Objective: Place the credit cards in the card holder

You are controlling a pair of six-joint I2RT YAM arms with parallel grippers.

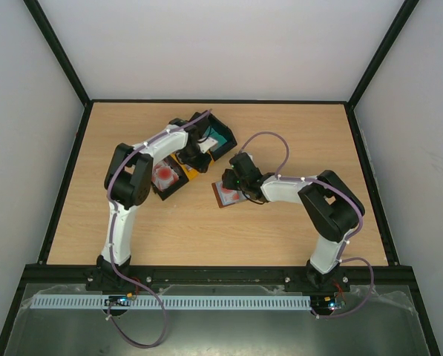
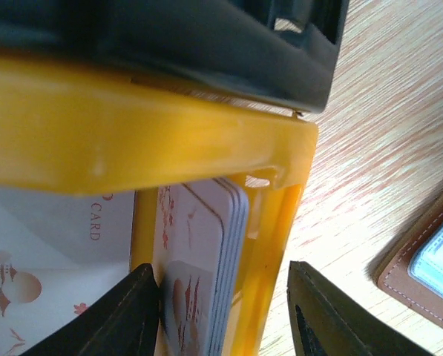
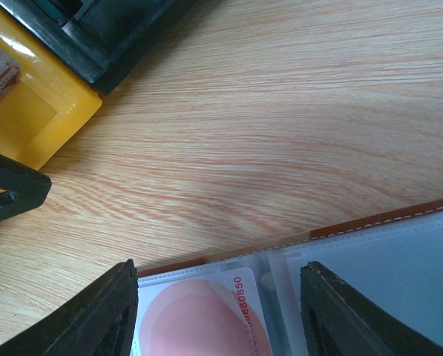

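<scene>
My left gripper is part open over a yellow box (image 2: 273, 222), its fingers either side of a stack of pale cards (image 2: 206, 245) standing inside. More printed cards (image 2: 50, 267) lie flat in the same yellow box, at left. My right gripper is part open over the brown card holder (image 3: 392, 219), whose clear pockets show a pink card (image 3: 195, 319) on the left and a bluish surface (image 3: 377, 282) on the right. In the top view both grippers hide much of what is beneath them.
A black box with a teal inside (image 1: 220, 139) sits at the back, and another black box (image 1: 172, 185) with red-printed cards at the left. The table (image 1: 310, 133) is clear at right and front.
</scene>
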